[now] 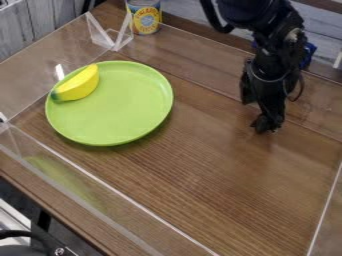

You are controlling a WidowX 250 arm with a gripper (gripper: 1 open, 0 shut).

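Note:
My black gripper [263, 105] hangs over the right side of the wooden table, low at the surface, its fingers open; whether anything lies between its fingers is hard to make out. A green plate [112, 114] lies at the left, with a yellow object [76, 82] on its upper-left rim. A blue object [307, 51] is partly hidden behind the arm at the back right.
A can [143, 14] stands at the back left edge, with a clear plastic piece [112, 28] beside it. The middle and front of the table [187, 190] are clear.

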